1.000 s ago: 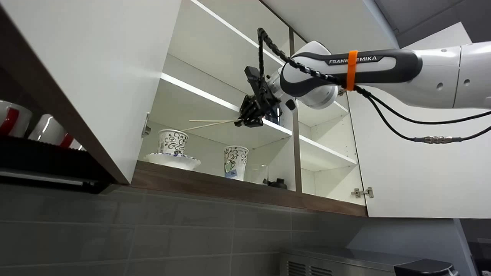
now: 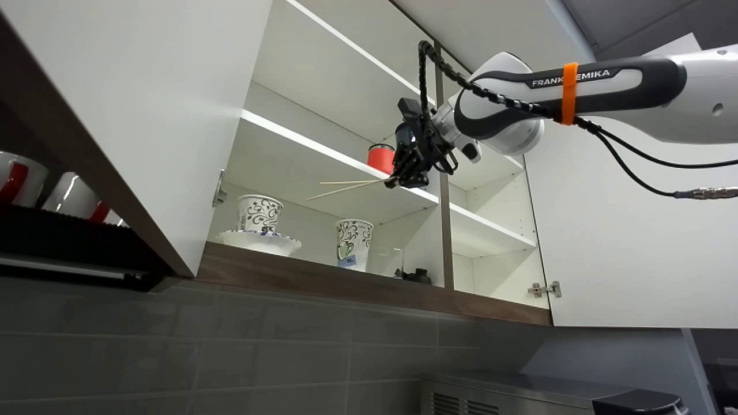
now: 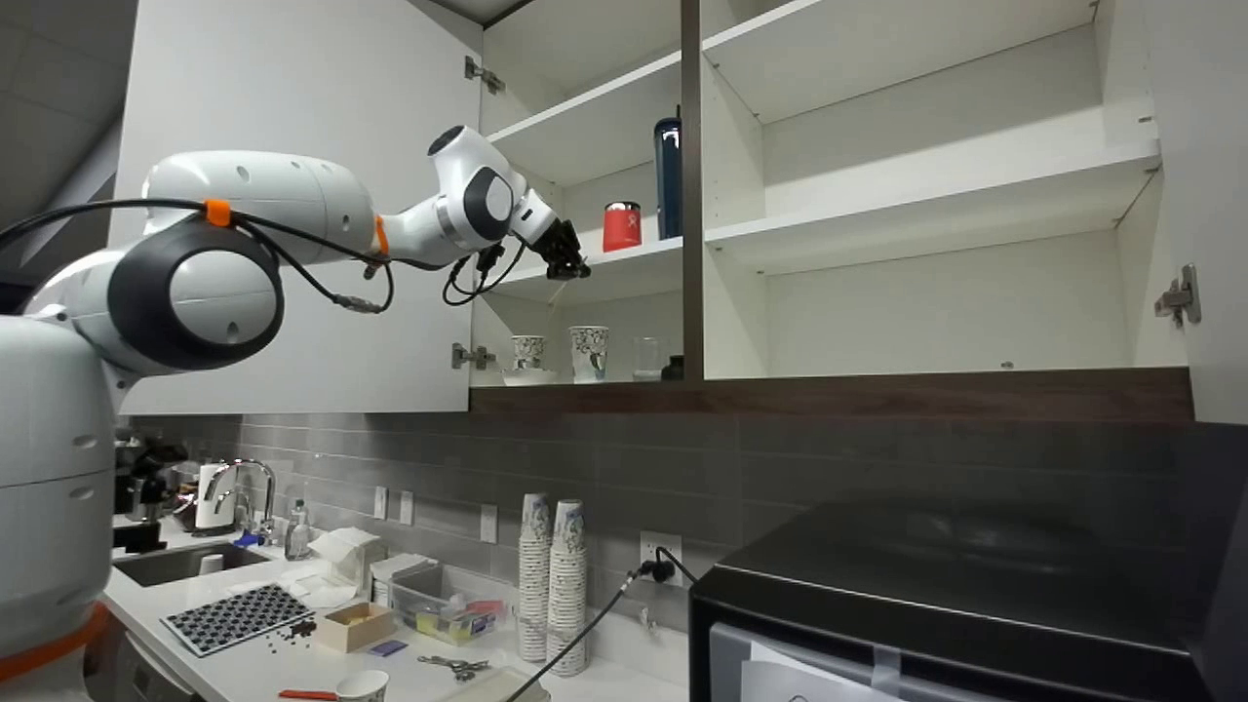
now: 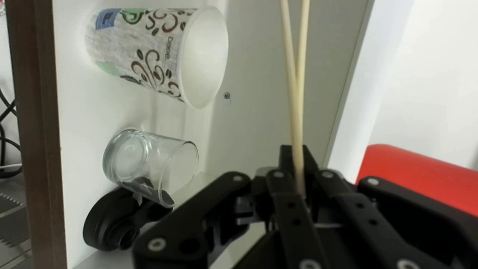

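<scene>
Two thin wooden sticks (image 4: 294, 85) stick out from my gripper, which is shut on their near ends. In exterior view 1 the sticks (image 2: 346, 187) point left, spreading slightly apart, and the gripper (image 2: 391, 183) hangs in front of the middle shelf's edge. Below it on the cabinet floor stands a tall patterned paper cup (image 2: 354, 243), upright, its open mouth (image 4: 205, 57) showing empty in the wrist view. A second paper cup (image 2: 259, 213) sits on a white bowl (image 2: 259, 241) further left. Sticks and cups are apart.
A clear glass (image 4: 150, 163) and a black lid-like part (image 4: 117, 219) stand right of the tall cup. On the middle shelf are a red tumbler (image 3: 622, 226), close to the gripper, and a dark blue bottle (image 3: 668, 175). The right-hand cabinet section (image 3: 936, 322) is empty.
My gripper and the sticks have moved to the right and slightly up in exterior view 1, away from the cup on the bowl. The red tumbler has come into sight behind the gripper.
</scene>
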